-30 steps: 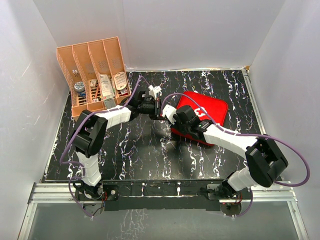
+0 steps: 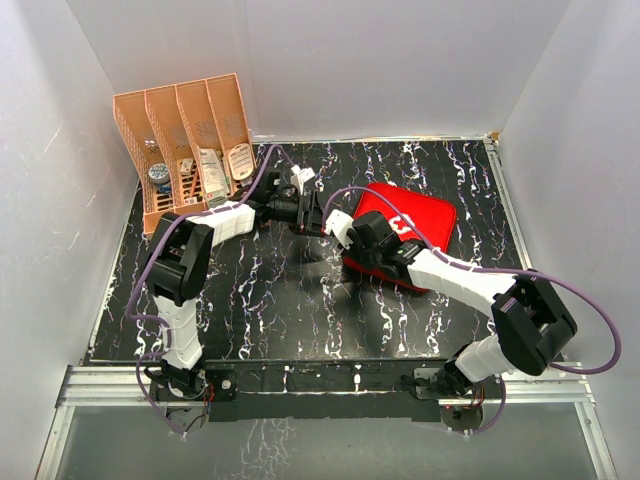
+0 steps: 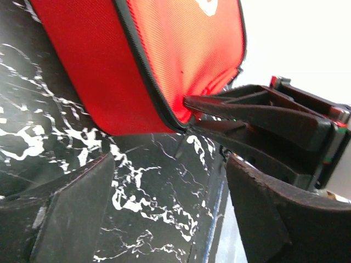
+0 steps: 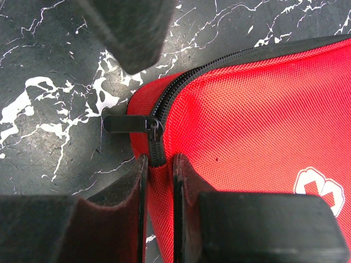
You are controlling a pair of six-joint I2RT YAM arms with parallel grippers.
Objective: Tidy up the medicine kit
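The red medicine kit (image 2: 433,214) lies on the right half of the table with its zip edge towards the middle. My right gripper is closed around a fold of red fabric just beside the black zip (image 4: 171,90) at a rounded corner. A black zipper pull (image 4: 129,124) sticks out sideways from the zip, just ahead of these fingers. My left gripper is open, its fingers wide apart with the tabletop, the kit's zip edge and my right gripper behind them. It stands close to that same corner of the kit (image 3: 88,60), not touching it as far as shows.
An orange organizer (image 2: 163,108) with several compartments stands at the back left, holding a round tin (image 2: 159,176), a white box (image 2: 213,176) and other small items. The front middle of the dark marbled table (image 2: 290,310) is clear. Both grippers are very close together.
The left gripper's fingers have spread apart, and it has shifted slightly near the kit's corner. The right arm and the kit have stayed in place.
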